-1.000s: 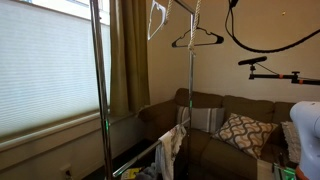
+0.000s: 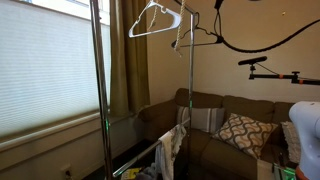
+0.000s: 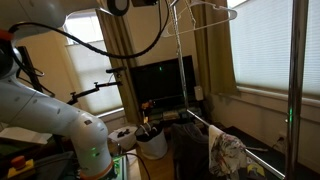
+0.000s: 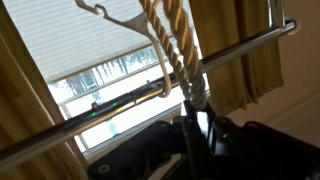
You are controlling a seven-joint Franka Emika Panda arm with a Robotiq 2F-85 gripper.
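Note:
In the wrist view, my gripper is shut on a twisted tan and white rope (image 4: 181,42), which hangs down from it. Dark finger parts hide the exact grip. Behind the rope runs a metal rail (image 4: 60,132), with part of a hanger (image 4: 128,22) near it. Exterior view 1 shows a white hanger (image 2: 154,33) and a dark hanger (image 2: 206,41) high on the rack, the rope (image 2: 180,35) slanting between them. The white hanger (image 3: 205,27) also shows in exterior view 2. The gripper itself is not clearly visible from outside.
Upright rack posts (image 2: 103,90) frame the space. Pale cloth (image 2: 168,150) drapes over the lower bar. A brown couch (image 2: 235,160) with cushions stands behind, and a window blind (image 2: 45,70) is on the left. A dark cable (image 2: 270,48) loops at upper right.
The white hanger has swung to face exterior view 1 more broadly. The dark hanger has tilted, the rope now slants instead of hanging nearly straight, and the cable has shifted.

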